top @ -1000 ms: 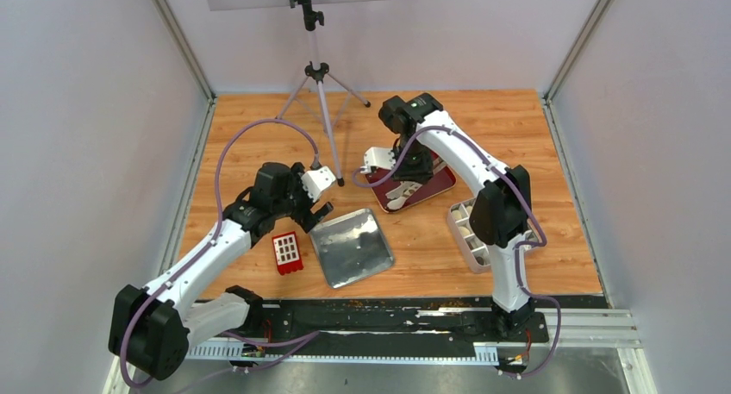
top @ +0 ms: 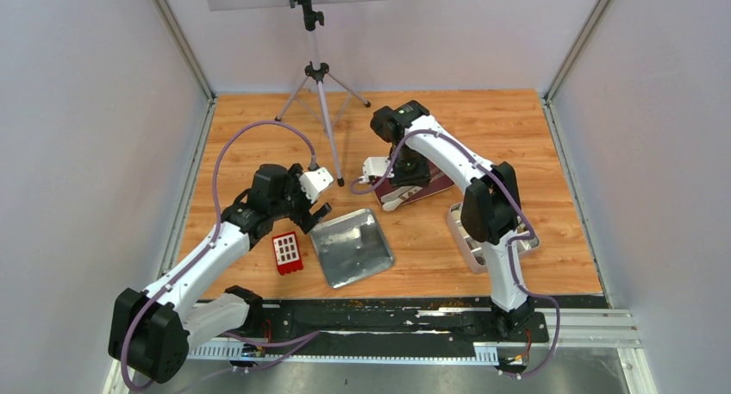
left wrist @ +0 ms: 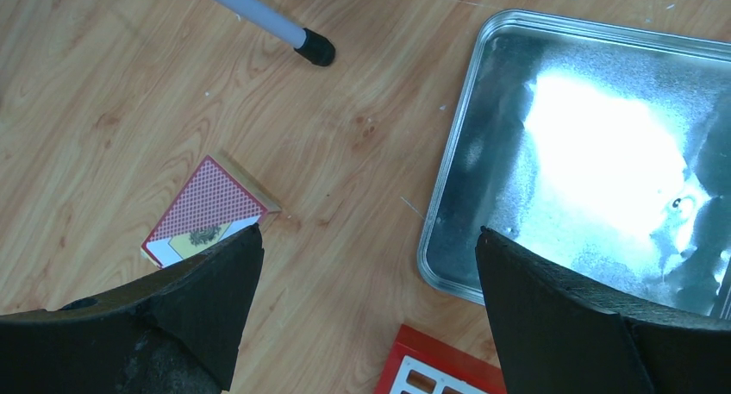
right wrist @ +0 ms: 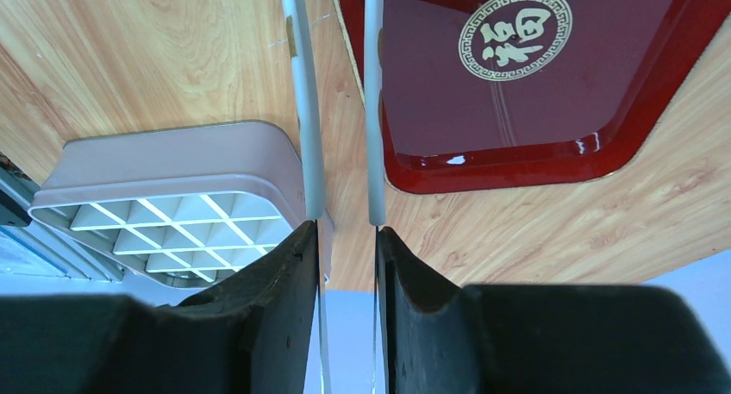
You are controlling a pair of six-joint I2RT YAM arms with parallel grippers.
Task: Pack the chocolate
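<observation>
In the right wrist view, two pale, long utensil pieces [right wrist: 374, 153], perhaps tongs, run from my right gripper over the dark red tray [right wrist: 534, 118]; the fingertips stand a small gap apart, and whether they grip these pieces is unclear. The pale segmented box [right wrist: 164, 153] lies beside that tray. My left gripper is open and empty beside the metal tray [left wrist: 448, 170]. A red box with a white grid [left wrist: 396, 359] lies below it, and a small patterned box [left wrist: 203, 209] to its left. I cannot tell which holds chocolate.
A tripod [top: 321, 109] stands at the back between the arms, one leg reaching down near the trays. Bare wood [top: 431, 247] lies between the metal tray and the segmented box. Walls bound the table on the sides and back.
Since about a second ago my right gripper has shifted slightly left and toward the front over the red tray, with the pale utensil moving too. The left arm is nearly still.
</observation>
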